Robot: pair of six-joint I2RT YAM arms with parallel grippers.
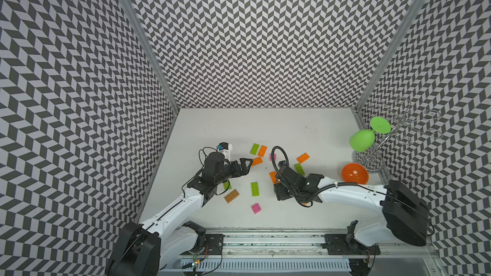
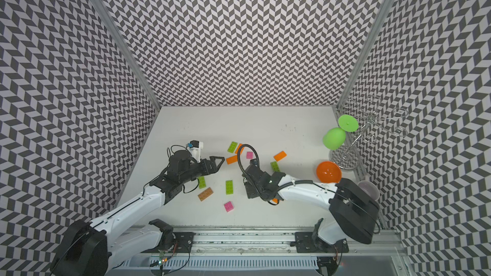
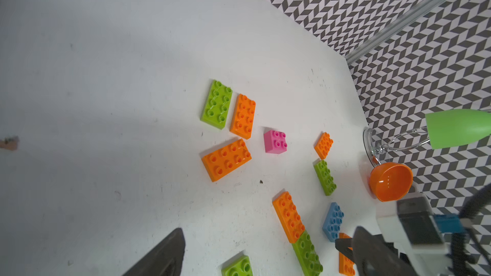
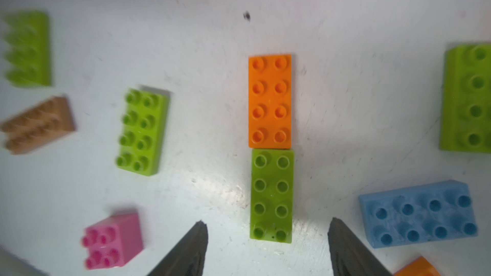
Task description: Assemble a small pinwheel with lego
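Note:
Straight below my right gripper, which is open and empty, a green brick (image 4: 272, 194) lies flat on the table. It stands end to end with an orange brick (image 4: 270, 101); whether they are joined I cannot tell. A blue brick (image 4: 418, 213) is to their right, another green brick (image 4: 142, 131) to their left, with a pink brick (image 4: 113, 241) and a brown brick (image 4: 38, 126) farther left. My left gripper, also open, hangs over the left half of the table. Ahead of it lie a green brick (image 3: 217, 104), two orange ones (image 3: 227, 159) and a pink cube (image 3: 275, 141).
An orange bowl (image 1: 355, 173) stands at the right of the table beside a wire rack (image 1: 381, 145) carrying a green goblet (image 1: 362, 140). The back of the white table (image 1: 255, 122) is bare. Both arms reach in from the front corners.

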